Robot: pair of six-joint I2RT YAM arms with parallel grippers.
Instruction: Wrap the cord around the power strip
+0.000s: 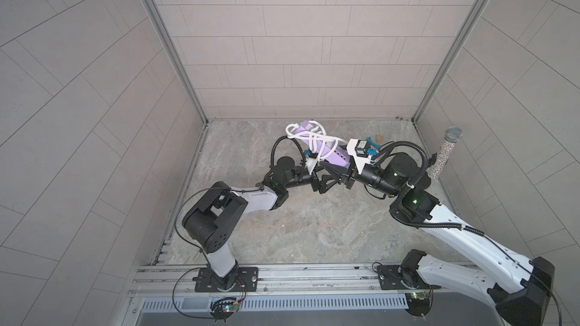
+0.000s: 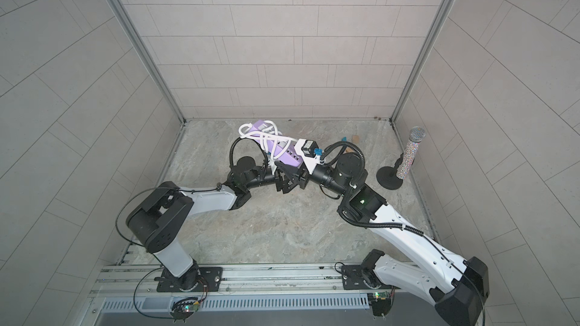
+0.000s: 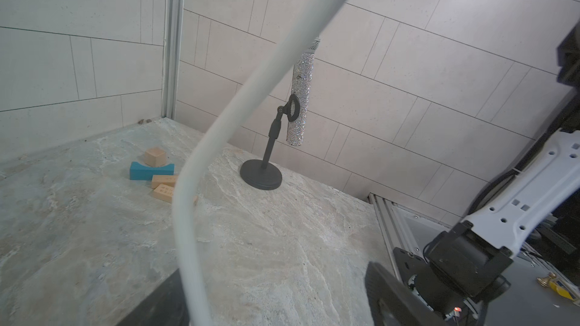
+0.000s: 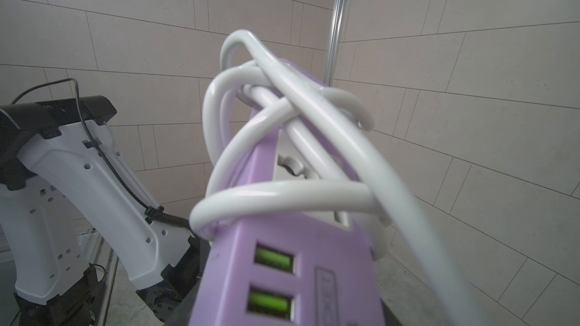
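The lilac power strip (image 4: pixel 235 265), wrapped in loops of white cord (image 4: pixel 290 196), is held up by my right gripper (image 1: pixel 338 175), its fingers either side of the strip. A length of cord runs down from the bundle. My left gripper (image 1: pixel 323 182) is below the strip, close to my right one. In the left wrist view its blurred fingertips stand wide apart, with a strand of white cord crossing close in front of the camera. Whether that strand touches a finger I cannot tell.
A black stand (image 3: pixel 261 174) and a glittery microphone (image 3: pixel 301 102) are at the right side. Wooden blocks (image 3: pixel 154 157) and a blue block (image 3: pixel 142 170) lie at the back right. The front middle of the floor is clear.
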